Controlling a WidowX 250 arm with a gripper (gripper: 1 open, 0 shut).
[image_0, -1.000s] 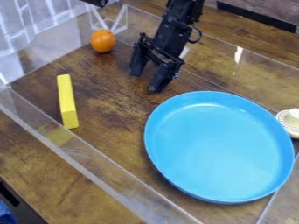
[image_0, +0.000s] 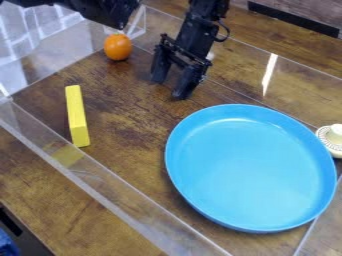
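Note:
My dark gripper (image_0: 178, 72) is low over the wooden table at the top centre, wrapped in cables, its fingers pointing down; it is open, and I cannot make out anything clearly held. An orange ball (image_0: 118, 46) sits to its left. A yellow block (image_0: 76, 115) lies at the left. A large blue plate (image_0: 250, 170) fills the lower right.
A small white object (image_0: 329, 138) is at the right edge. Clear plastic walls border the left and bottom. The wood (image_0: 134, 120) between the yellow block and gripper is bare, as is the upper right.
The arm and gripper have shifted very slightly; the ball, block and plate have stayed where they were.

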